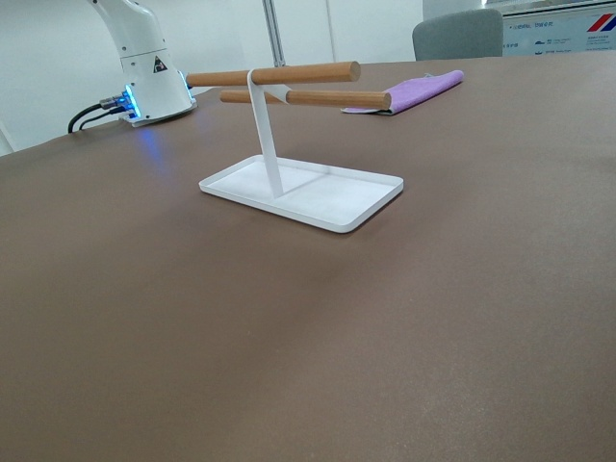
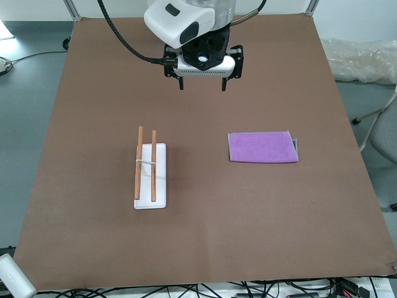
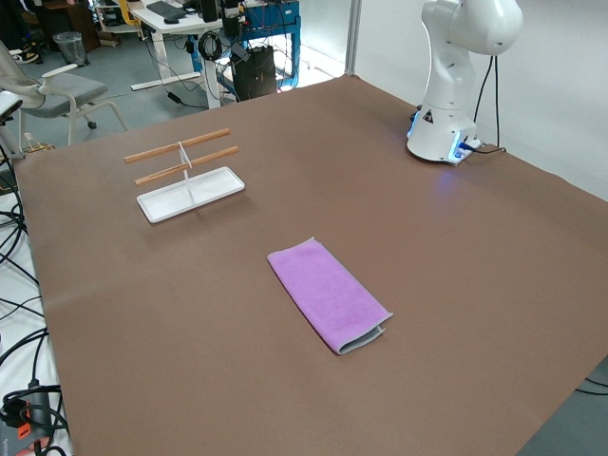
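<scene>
My gripper (image 2: 202, 84) hangs over the back of the brown table in the left view, its two black fingers apart with nothing between them. Below and left of it stands a rack with two wooden bars (image 2: 154, 180) on a white tray (image 2: 160, 186); the rack also shows in the top view (image 1: 337, 200) and right view (image 3: 209, 188). A folded purple cloth (image 2: 260, 147) with grey edging lies flat to the right of the rack, apart from it, also seen in the right view (image 3: 328, 294).
The brown table (image 2: 205, 223) is otherwise clear, with wide free room around both objects. A white arm base (image 3: 442, 133) stands at the table's edge. Cables run along the near edge in the left view, and a grey chair (image 2: 388, 130) is beside the table.
</scene>
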